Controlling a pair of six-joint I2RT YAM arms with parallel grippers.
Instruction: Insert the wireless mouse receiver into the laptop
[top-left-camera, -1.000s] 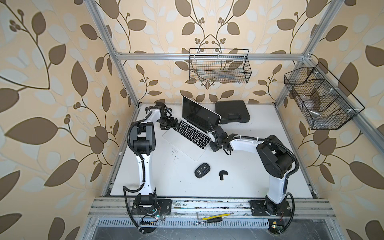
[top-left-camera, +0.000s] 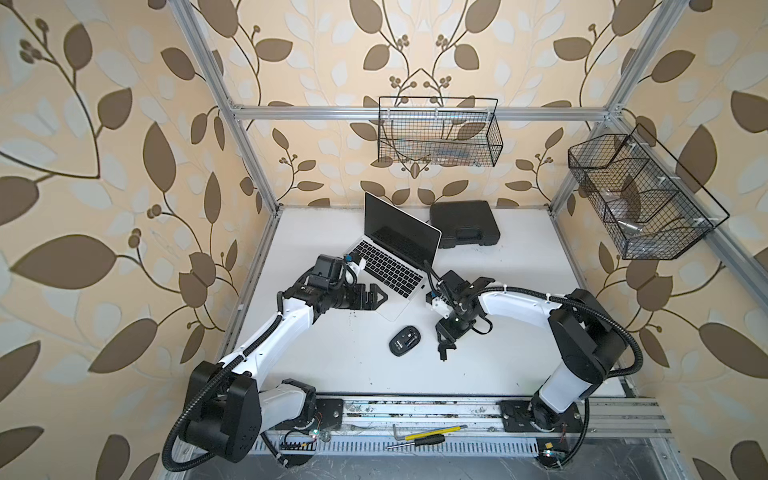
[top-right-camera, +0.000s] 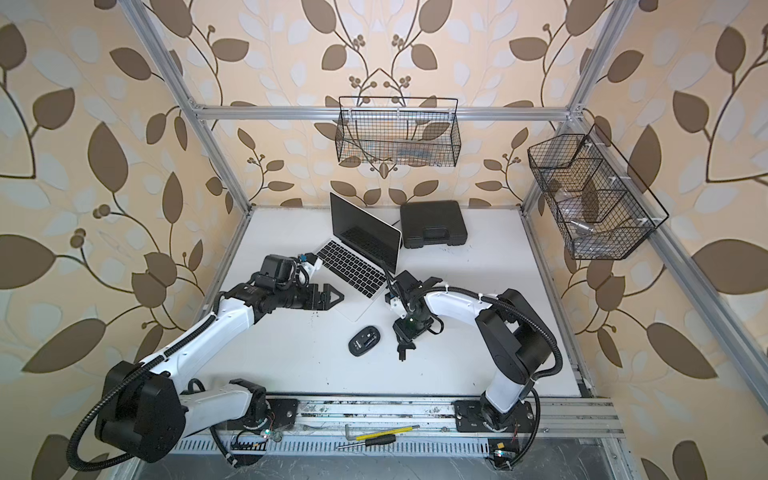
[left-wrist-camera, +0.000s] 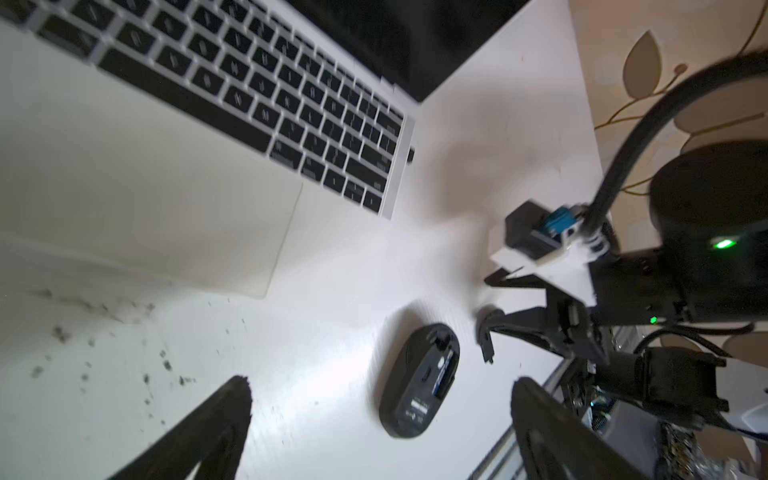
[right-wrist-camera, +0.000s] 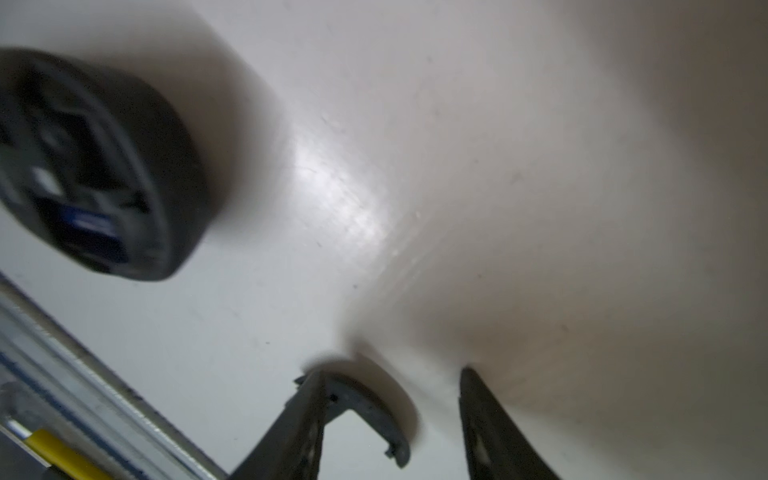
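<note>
The laptop (top-left-camera: 389, 268) stands unfolded on the white table. At its right edge, a small black stub that looks like the receiver (left-wrist-camera: 411, 155) protrudes beside the keyboard. A dark mouse (left-wrist-camera: 420, 380) lies in front with its battery compartment uncovered, and its curved black cover (right-wrist-camera: 364, 408) rests nearby on the table. Above that cover hovers my right gripper, fingers apart; one finger partly hides the cover, and nothing appears gripped. My left gripper (top-left-camera: 379, 297) is open over the laptop's front area, its fingers (left-wrist-camera: 216, 424) widely spread and empty.
A black case (top-left-camera: 464, 222) sits behind the laptop. Wire baskets (top-left-camera: 440, 136) hang at the back and right. Tools, including a yellow-handled one (top-left-camera: 436, 433), lie along the front rail. Free table remains at front left and far right.
My left gripper has come from the laptop's far left corner forward and right. My right gripper has left the laptop's right side and moved toward the front, over the mouse cover.
</note>
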